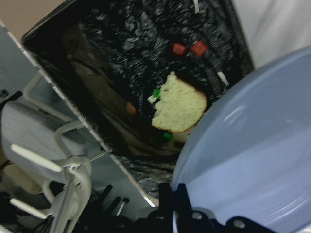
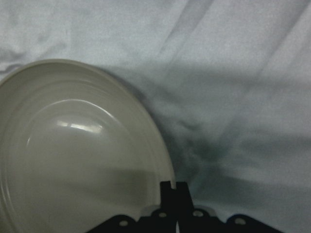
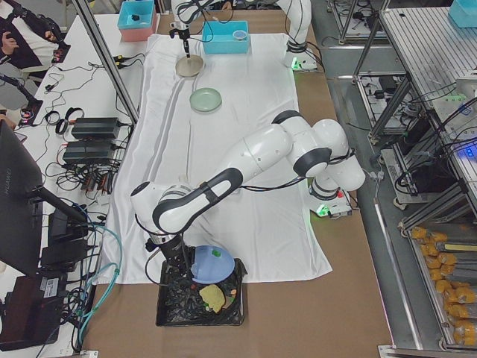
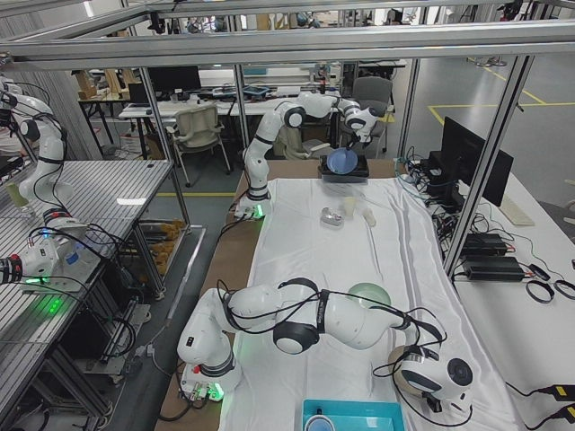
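My left gripper is shut on the rim of a blue plate [image 1: 252,145], raised at the edge of a black lined tray [image 3: 168,313] that holds a bread piece [image 1: 180,107], red cubes [image 1: 198,48] and small scraps. The camera right view shows the plate [image 4: 342,162] tipped up. My right gripper has closed fingertips at the rim of a cream plate [image 2: 77,150] lying on the white cloth; it appears shut on that rim.
A green plate [image 3: 206,99] lies on the cloth. A teal bin [image 3: 226,45] with a cup stands at the far end. Small silver and cream items [image 4: 331,216] sit mid-cloth. The middle of the cloth is mostly clear.
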